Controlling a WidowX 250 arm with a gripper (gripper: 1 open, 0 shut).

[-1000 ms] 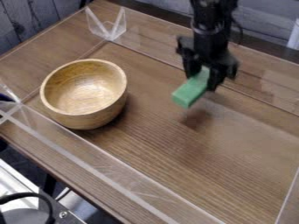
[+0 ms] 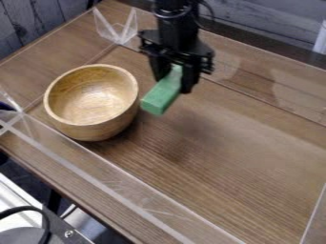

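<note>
My black gripper point(image 2: 173, 69) hangs in the upper middle, shut on a green block point(image 2: 162, 93) that is tilted and held above the table. A wooden bowl point(image 2: 90, 122) sits at the left, just left and a little below the block, apart from it. The fingertips are partly blurred.
The wooden table point(image 2: 230, 172) is clear to the right and front. Transparent tape or plastic strips run along its left part. A cable point(image 2: 41, 217) and dark gear lie off the lower left edge.
My gripper has moved left with the green block, from right of centre toward the bowl. The bowl has not moved.
</note>
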